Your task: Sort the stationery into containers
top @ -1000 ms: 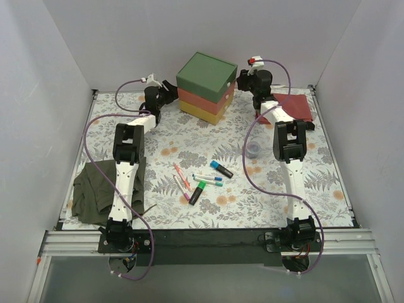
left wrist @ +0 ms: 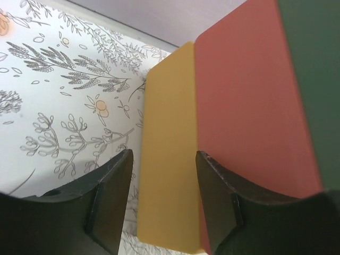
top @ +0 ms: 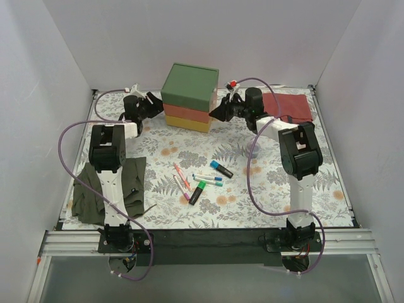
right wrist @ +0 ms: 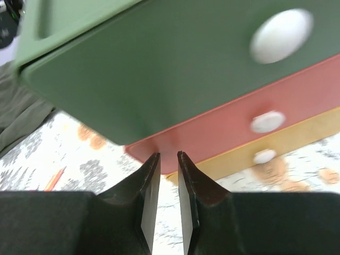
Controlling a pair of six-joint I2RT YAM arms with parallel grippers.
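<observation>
A stacked drawer box, with a green top, a red drawer and a yellow drawer, stands at the back centre. White knobs show on its right face. At the box's left side my left gripper is open, with nothing held. My right gripper is at its right side, shut to a narrow gap; no held thing shows between the fingers. On the table lie a blue-capped black marker, a green-capped black marker and several slim pens.
A dark grey cloth covers the front left, a red cloth the back right. A clear round container stands right of centre. Open table lies between the box and the pens.
The drawer box has shifted left and forward and turned, its right face now angled differently. Both grippers have moved left and forward along with it. The pens and markers stay put.
</observation>
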